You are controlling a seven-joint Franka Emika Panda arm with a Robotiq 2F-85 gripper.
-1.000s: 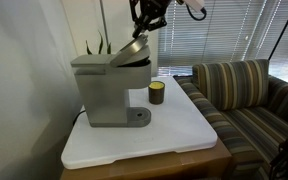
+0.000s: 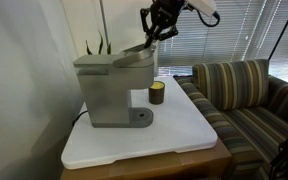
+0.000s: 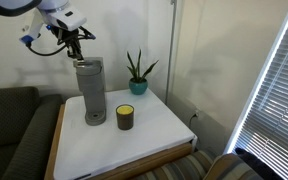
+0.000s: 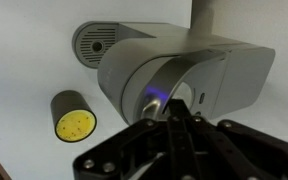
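A grey coffee machine (image 2: 108,92) stands on the white table. Its silvery lid (image 2: 133,55) looks slightly raised at the front in exterior view 1. My gripper (image 2: 148,43) is shut, its tips at the top of the lid's front end; nothing shows between them. In exterior view 2 the gripper (image 3: 80,58) comes down onto the machine's top (image 3: 88,67) from above. From the wrist view, the fingers lie over the lid's shiny rim (image 4: 156,92), and a gap shows beneath the lid (image 4: 185,95). Whether the tips press on the lid or only touch it I cannot tell.
Beside the machine stands a dark cup with a yellow top (image 3: 125,117). A potted plant (image 3: 138,72) is at the table's back. Bare white tabletop (image 2: 179,130) lies in front, with a striped armchair (image 2: 234,88) beyond the table edge.
The lid has swung down from a steeper tilt to nearly flat. My gripper has moved lower and slightly right along with it. The machine's body and the cup have stayed put.
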